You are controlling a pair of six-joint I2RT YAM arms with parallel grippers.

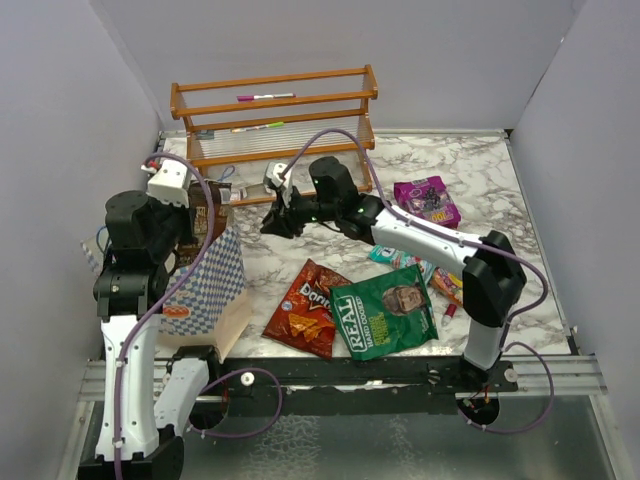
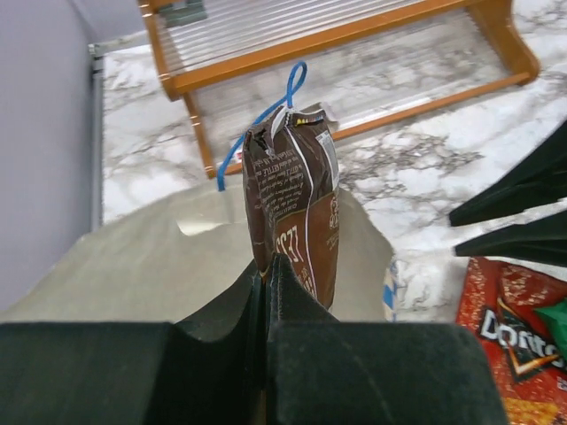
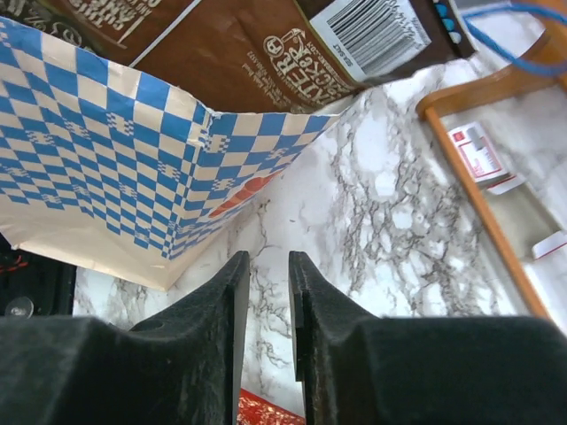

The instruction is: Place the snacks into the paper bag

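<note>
A brown snack packet (image 2: 292, 204) stands upright at the mouth of the blue-checked paper bag (image 1: 205, 300); my left gripper is shut at it, seemingly pinching its lower part, though the fingertips partly hide this. In the right wrist view the packet (image 3: 266, 53) leans above the bag's checked side. My right gripper is part open beside the bag, nothing between its fingers. On the marble table lie the red Doritos (image 1: 305, 310), the green REAL bag (image 1: 380, 315), a purple bag (image 1: 425, 200) and smaller blue and orange packets (image 1: 445, 285), partly behind the right arm.
A wooden rack (image 1: 270, 95) with markers stands at the back, a blue loop at its front left. Bare marble lies between the paper bag and the Doritos. Walls close in both sides.
</note>
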